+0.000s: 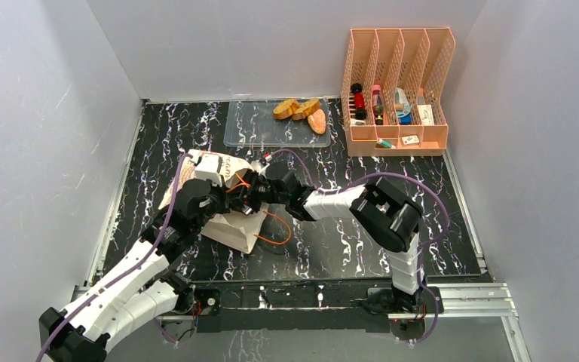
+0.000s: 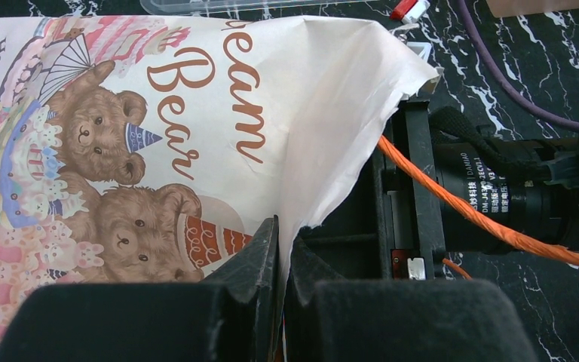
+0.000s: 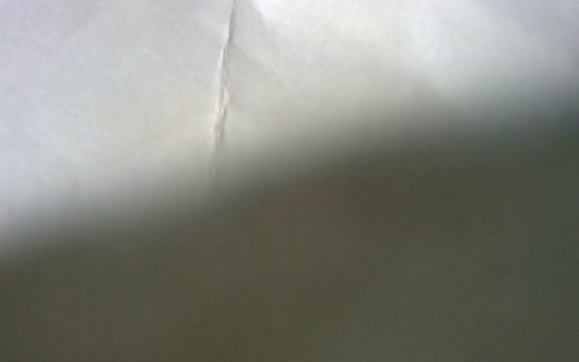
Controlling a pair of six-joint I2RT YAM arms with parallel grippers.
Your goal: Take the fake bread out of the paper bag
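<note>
The printed paper bag [image 1: 234, 231] lies on its side at left of the table, its mouth facing right. In the left wrist view, my left gripper is shut on the rim of the paper bag, which passes as a thin white fold between its fingers. My right hand's black body [image 2: 411, 188] reaches into the bag's mouth, so its fingertips are hidden. Only blurred pale paper [image 3: 121, 90] with a crease fills the right wrist view. Three bread pieces [image 1: 306, 109] rest on the clear tray [image 1: 252, 124]; any bread inside the bag is out of sight.
An orange cord handle [image 1: 283, 234] loops out beside the bag, and another runs past the right hand. At the back right stands a peach divided rack [image 1: 399, 149] with small items. The table's right half is mostly clear.
</note>
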